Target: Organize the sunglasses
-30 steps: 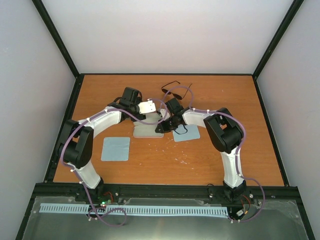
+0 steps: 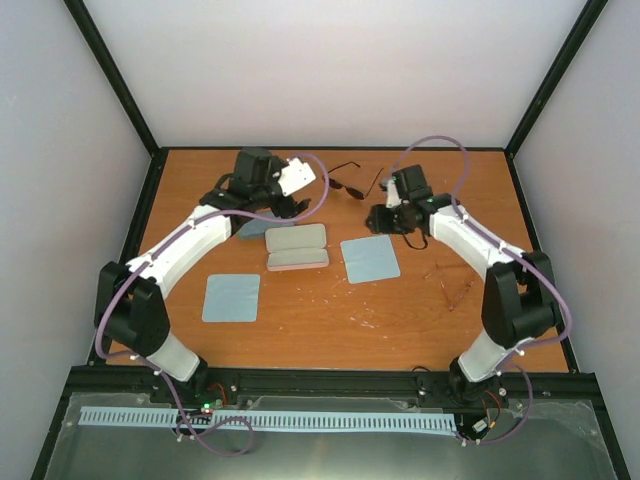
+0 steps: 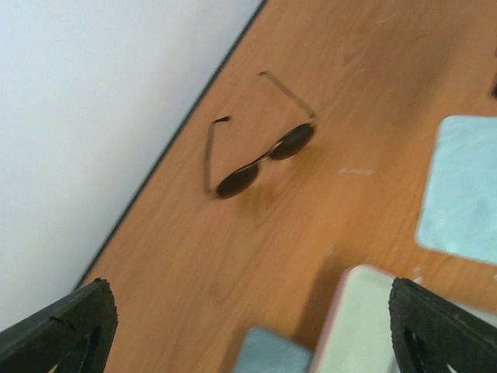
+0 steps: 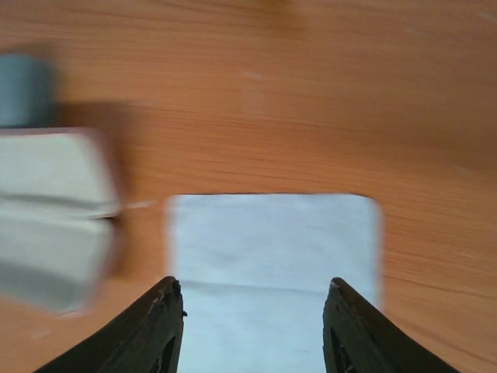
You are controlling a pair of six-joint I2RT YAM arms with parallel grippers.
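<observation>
Dark sunglasses (image 2: 352,188) with thin frames lie at the back middle, temples spread; in the left wrist view they (image 3: 292,141) sit upper centre. An opened pale case (image 2: 296,240) lies centre, also at the lower right of the left wrist view (image 3: 357,318). My left gripper stands open above the case's rear area, nothing between its fingers. My right gripper is open over the light blue cloth (image 4: 272,241) right of the case, holding nothing. A reddish thin-framed item (image 2: 450,290), possibly glasses, lies faintly visible at the right.
Another blue cloth (image 2: 230,298) lies front left. A darker blue item (image 2: 258,228) sits behind the case, partly hidden by my left arm. The front middle of the table is clear, and walls border the back and sides.
My right arm has moved right and back, away from the case. My left arm has risen and shifted slightly back, uncovering more of the case.
</observation>
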